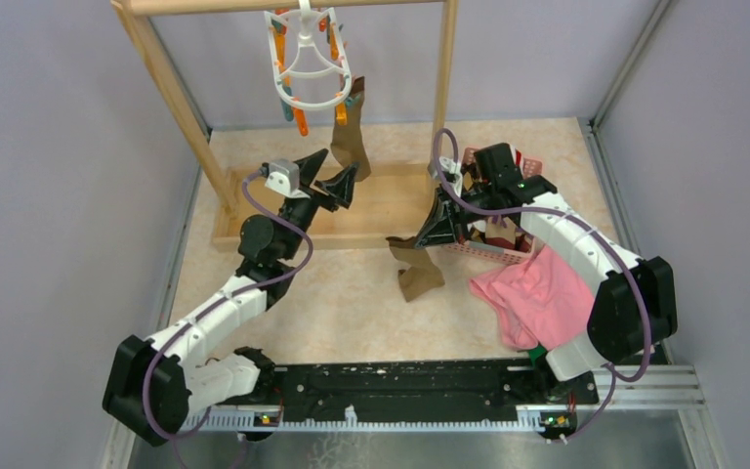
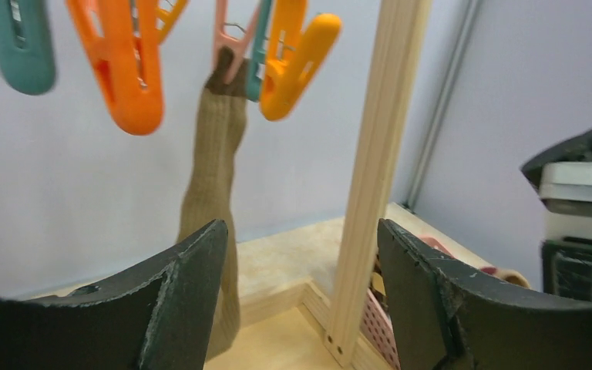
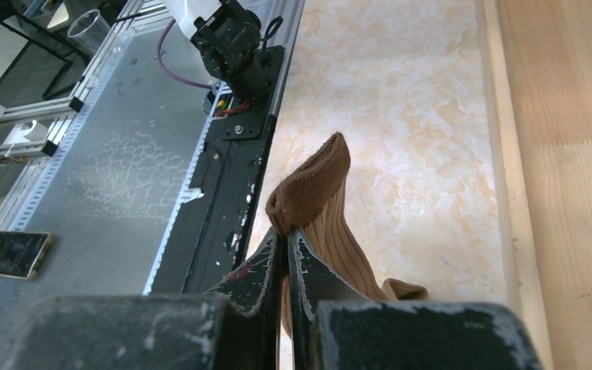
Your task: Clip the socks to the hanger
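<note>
My left gripper [image 1: 337, 181] is raised over the wooden tray, fingers apart and empty, below the clips of the white hanger [image 1: 308, 101]. A brown sock [image 1: 350, 137] hangs from a pink clip [image 2: 231, 42]; orange [image 2: 137, 92] and teal clips hang beside it. My right gripper [image 1: 427, 237] is shut on the top of a second brown sock [image 3: 312, 189], which dangles over the table in front of the tray.
The wooden frame [image 1: 184, 98] stands round the tray [image 1: 283, 205]. A pink basket [image 1: 493, 252] of socks sits at the right behind my right arm, with a pink cloth [image 1: 532, 298] before it. The front-middle table is clear.
</note>
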